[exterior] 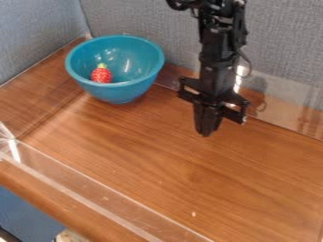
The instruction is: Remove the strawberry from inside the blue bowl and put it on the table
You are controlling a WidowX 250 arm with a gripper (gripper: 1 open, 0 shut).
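Observation:
A red strawberry (pixel 101 73) rests inside the blue bowl (pixel 142 64), toward its left side. The bowl stands upright at the back left of the wooden table (pixel 164 180). My black gripper (pixel 207 130) hangs over the table to the right of the bowl, pointing downward and apart from it. Its fingers are dark and small here, so whether they are parted cannot be made out. I see nothing held by them.
Grey padded walls (pixel 139 19) close off the back and left. Transparent edging (pixel 89 194) runs along the front left side. The table's middle and right are bare.

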